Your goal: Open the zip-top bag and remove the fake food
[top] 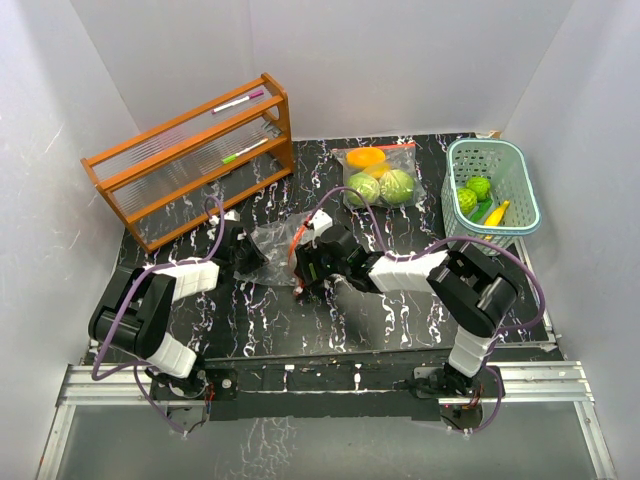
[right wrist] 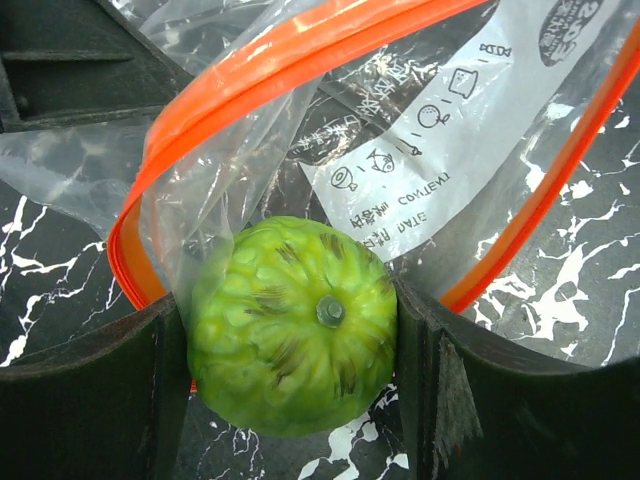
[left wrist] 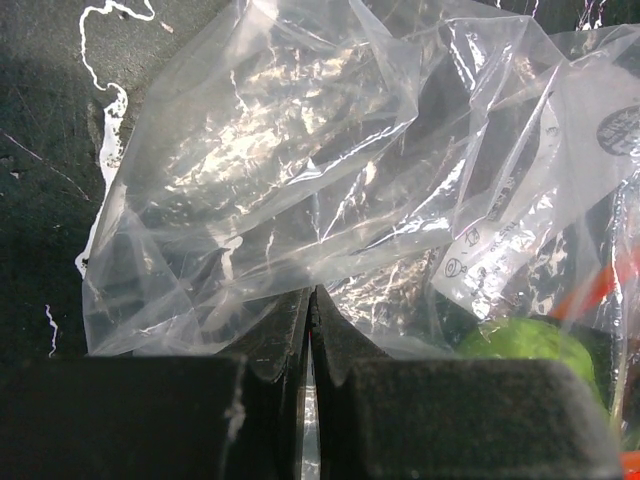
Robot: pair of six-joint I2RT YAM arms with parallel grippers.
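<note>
A clear zip-top bag (top: 268,240) with orange seals lies between my grippers. In the left wrist view its crumpled plastic (left wrist: 300,150) spreads above my left gripper, which is shut, its tips on the plastic; whether film is pinched there is unclear. In the right wrist view my right gripper is shut on a green fake vegetable (right wrist: 300,325) at the bag's open mouth, between the orange seals (right wrist: 530,210), with a fold of plastic over its left side. From the top, my right gripper (top: 310,270) sits at the bag's right end.
A second bag (top: 385,185) with cabbages and orange food lies at the back. A basket (top: 525,210) with fake produce stands at the right. A wooden rack (top: 150,165) with markers is at back left. The front middle table is clear.
</note>
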